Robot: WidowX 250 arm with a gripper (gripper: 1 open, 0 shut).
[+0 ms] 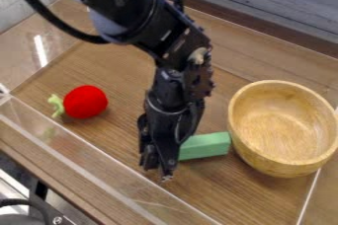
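Observation:
My black gripper (pixel 165 160) reaches down to the wooden table at centre, its fingertips around the near end of a green block (pixel 205 146) that sticks out to the right, toward the bowl; it looks shut on the block, though the arm hides much of the contact. A yellow bowl (pixel 283 101) stands to the right. A red tomato-like object (pixel 87 102) with a green top lies to the left.
The wooden table (pixel 218 51) is clear behind the arm. A pale wall runs along the back, and the table's edge crosses the lower left, with cables beyond it.

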